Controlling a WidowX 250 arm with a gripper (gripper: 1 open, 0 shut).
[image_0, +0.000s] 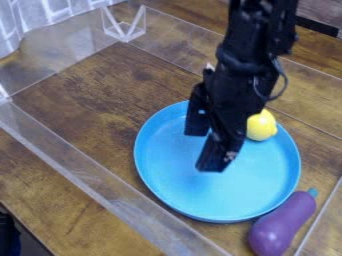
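My black gripper (226, 135) hangs open over the upper middle of a blue plate (201, 186), with no object visible between its fingers. A yellow object (263, 126), perhaps a lemon, sits on the plate's right part, partly behind the gripper. A purple toy eggplant (279, 226) lies on the table just outside the plate at the lower right.
The wooden table (83, 92) is mostly bare to the left and back. Clear plastic edges run along the left side and the right. A small clear plastic bracket (123, 27) stands at the back left.
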